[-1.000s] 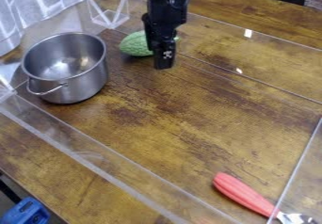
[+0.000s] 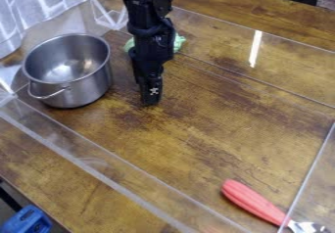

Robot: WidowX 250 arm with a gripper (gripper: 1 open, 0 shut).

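Observation:
The black robot arm comes down from the top of the camera view, and its gripper [image 2: 148, 92] is low over the wooden table, just right of a steel pot [image 2: 69, 70]. A green object [image 2: 167, 43] lies behind the arm, mostly hidden by it. Whether the fingers are open or shut is hard to make out against the dark wood.
A red-handled utensil [image 2: 257, 202] lies at the front right, and a blue object [image 2: 29, 221] is at the bottom left corner. The middle of the wooden table [image 2: 236, 119] is clear. Clear panels edge the work area.
The gripper has moved down and left toward the pot's side, and the arm now covers more of the green object.

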